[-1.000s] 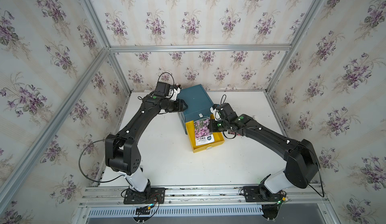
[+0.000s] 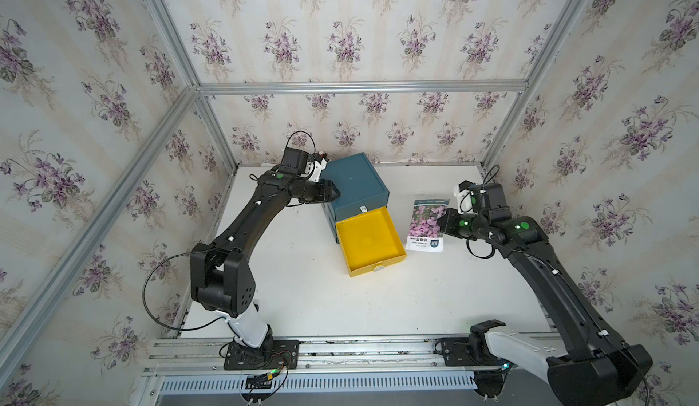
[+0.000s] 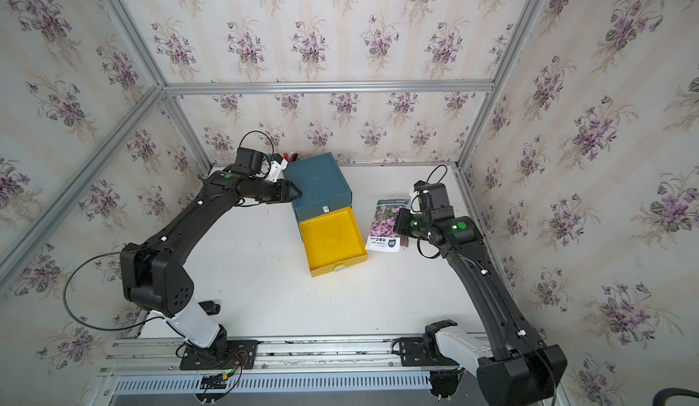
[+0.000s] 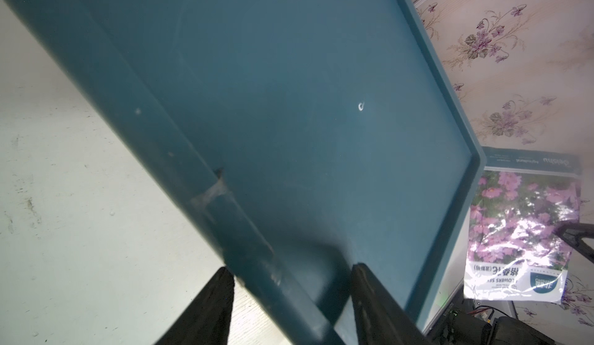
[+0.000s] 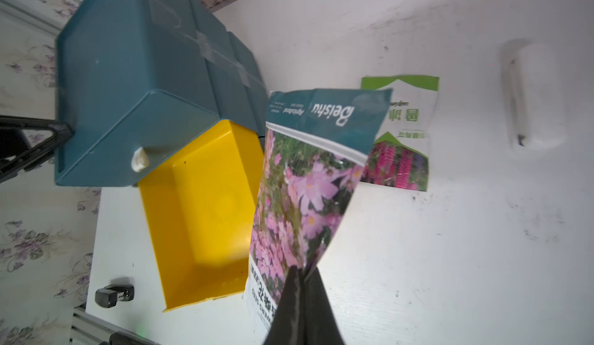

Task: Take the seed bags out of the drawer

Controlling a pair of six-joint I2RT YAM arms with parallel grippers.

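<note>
The seed bag with pink flowers and a blue-green top (image 5: 303,190) hangs from my right gripper, which is shut on its edge. From above, this bag (image 2: 428,220) is right of the pulled-out yellow drawer (image 2: 367,242), whose floor is bare. A second seed bag, green and white with pink flower spikes (image 5: 402,128), lies on the table behind the held one. My left gripper stands open at the blue cabinet (image 4: 309,97), its fingers on either side of the cabinet's edge.
A white rounded object (image 5: 539,97) lies on the table beyond the second bag. Near the front left is a small black object (image 5: 114,294). Bare white tabletop (image 2: 393,296) stretches in front of the drawer and to its right.
My right gripper has carried the pink-flower bag rightward, from over the drawer to over the table. The left arm has stayed put.
</note>
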